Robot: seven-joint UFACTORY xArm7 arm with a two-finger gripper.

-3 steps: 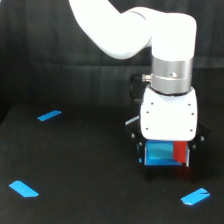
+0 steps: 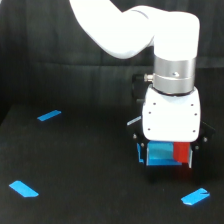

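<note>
The arm's white hand, carrying my gripper (image 2: 170, 147), points down over the right side of the dark surface. Directly below the hand's lower edge show a blue block-like object (image 2: 160, 155) and a red block (image 2: 181, 152), side by side. The hand covers their upper parts. Dark finger parts stick out to either side of the hand, but the fingertips are hidden, so I cannot tell whether they touch or grip either object.
Flat blue strips lie on the black surface: one at the far left (image 2: 49, 115), another at the near left (image 2: 23, 189) and a third at the near right (image 2: 195, 197). The middle and left are otherwise clear. A dark curtain (image 2: 60, 50) hangs behind.
The hand has shifted very slightly to the right and a touch lower. The red and blue objects look nearly unchanged beneath it, and the blue strips have stayed put.
</note>
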